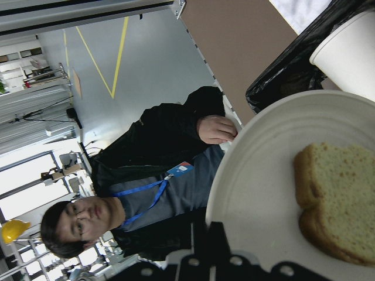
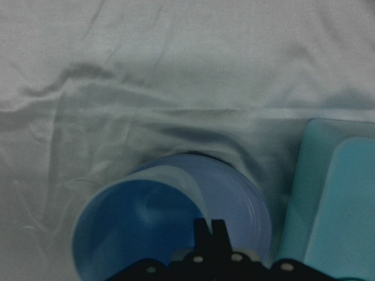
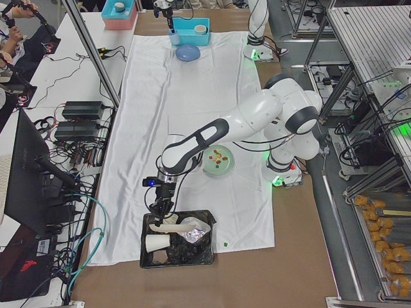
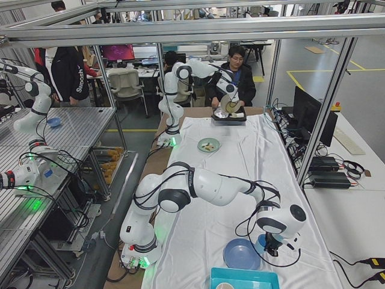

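Observation:
A paper plate [image 1: 258,175] with a slice of bread [image 1: 334,199] on it is tilted up before my left gripper, at the black-lined bin [image 3: 176,260]; whether that gripper grips the rim is unclear. The bin also holds a white paper cup [image 3: 157,242] and crumpled foil [image 3: 196,232]. At the other end of the table my right gripper is at the rim of a blue cup [image 2: 129,228], beside a blue plate [image 2: 237,205]; its fingers are close together.
A turquoise tray [image 4: 243,277] stands next to the blue plate. A green plate with small pieces [image 4: 209,144] lies mid-cloth near the left arm. A person [image 4: 236,78] stands behind the bin. The white cloth's centre has a green plate on it.

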